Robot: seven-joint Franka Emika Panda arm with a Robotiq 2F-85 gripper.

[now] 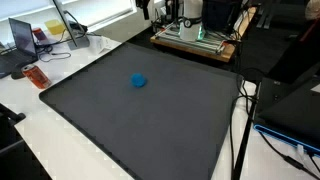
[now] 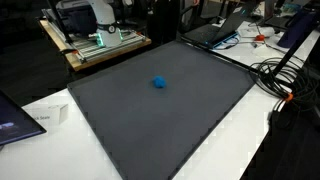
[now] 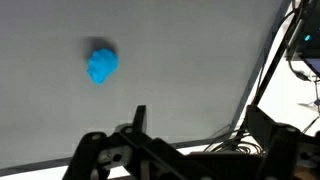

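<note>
A small, crumpled-looking bright blue thing (image 1: 138, 80) lies on the dark grey mat (image 1: 150, 115), towards its back in exterior view 1. The same blue thing (image 2: 159, 82) shows in exterior view 2 with bare mat all round it. Seen from the wrist, the blue thing (image 3: 101, 66) is at upper left, beyond and to the left of the fingers. My gripper is open, its dark fingers (image 3: 260, 125) wide apart with nothing between them. It is clear of the blue thing. The exterior views do not show the fingers clearly.
An orange-labelled can (image 1: 36, 76) and a laptop (image 1: 25, 38) stand left of the mat in exterior view 1. Coiled black cables (image 2: 290, 85) lie beside the mat in exterior view 2. The rest of the mat is free.
</note>
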